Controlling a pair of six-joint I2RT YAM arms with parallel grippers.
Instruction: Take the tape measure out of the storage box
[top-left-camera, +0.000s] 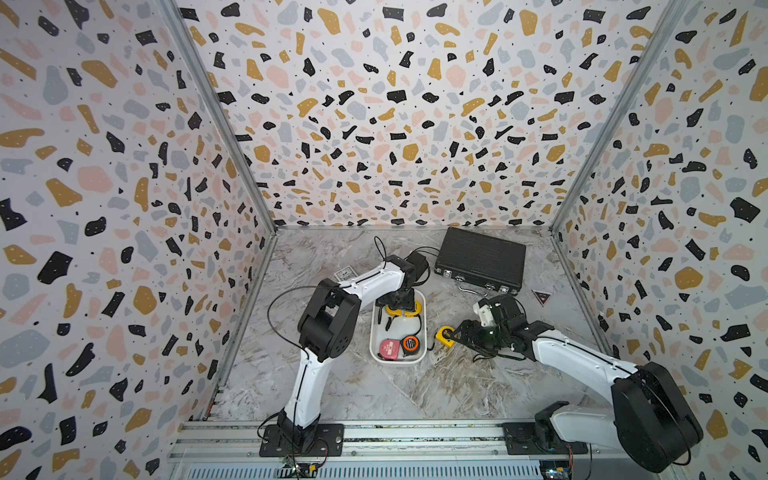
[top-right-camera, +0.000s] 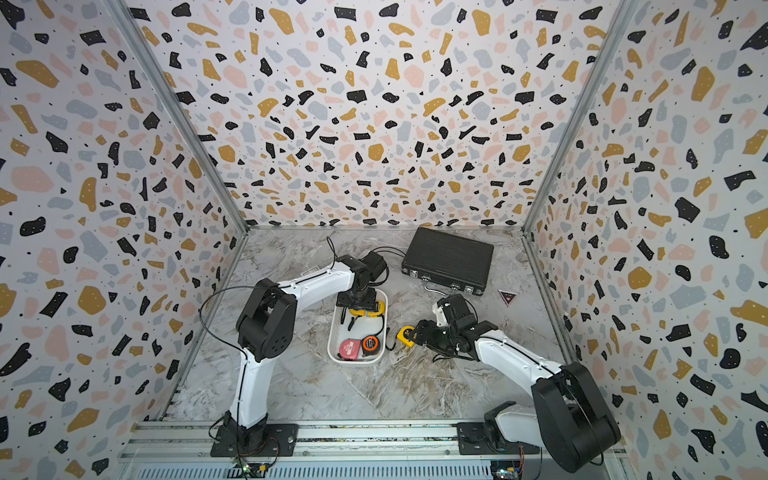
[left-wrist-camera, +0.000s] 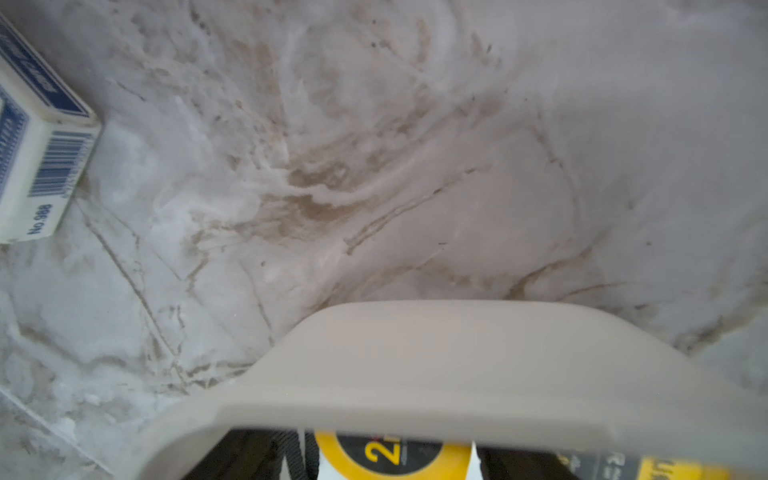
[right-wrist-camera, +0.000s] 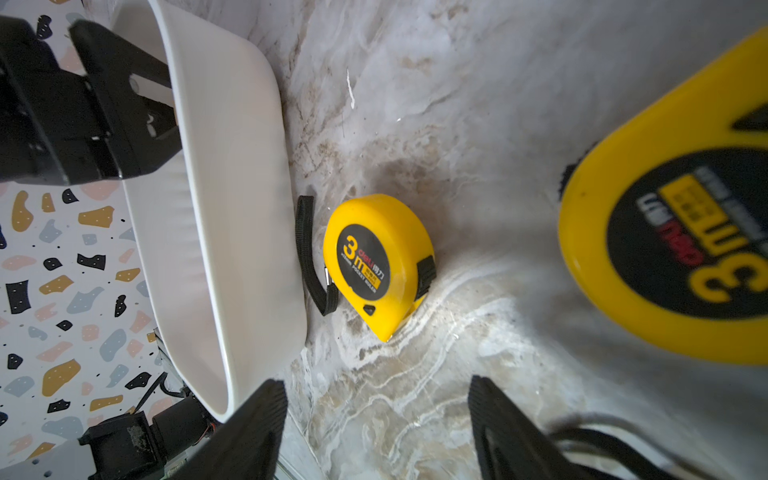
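Note:
The white storage box (top-left-camera: 373, 340) stands mid-table. Inside, at its far end, sits a yellow 2m tape measure (left-wrist-camera: 392, 460), mostly hidden behind the rim in the left wrist view. A second yellow tape measure (left-wrist-camera: 672, 470) lies to its right. My left gripper reaches down into the box, open, its fingers on either side of the 2m tape with gaps left. Outside the box, a yellow 3m tape measure (right-wrist-camera: 376, 260) rests on the table just to its right. My right gripper is open near it, nothing between its fingers.
Another yellow 3m tape (right-wrist-camera: 680, 232) lies at right in the right wrist view. A red tape (top-left-camera: 389, 348) and an orange-black one (top-left-camera: 410, 344) occupy the box's near end. A black case (top-left-camera: 481, 260) stands behind. A card box (left-wrist-camera: 40, 152) lies left of the box.

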